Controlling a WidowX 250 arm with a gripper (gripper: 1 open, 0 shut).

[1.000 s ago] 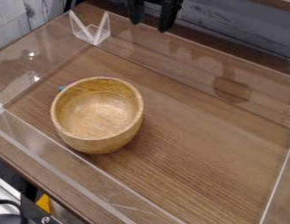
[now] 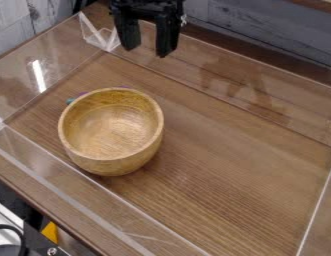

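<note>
My gripper (image 2: pixel 145 40) is a dark shape at the top centre of the camera view, over the back of the wooden table, with its fingers pointing down and apart, open with nothing visible between them. A large tan bowl (image 2: pixel 112 140) sits at the front left, empty. A small coloured item, partly hidden behind the bowl's left rim, lies at the bowl's upper left; I cannot tell what it is.
The wooden table (image 2: pixel 241 170) is clear across the middle and right. A clear plastic piece stands at the back left beside the gripper. Dark edges border the table at top right and lower left.
My gripper has come down and slightly toward the front from the top edge, so more of it shows. The bowl has not moved.
</note>
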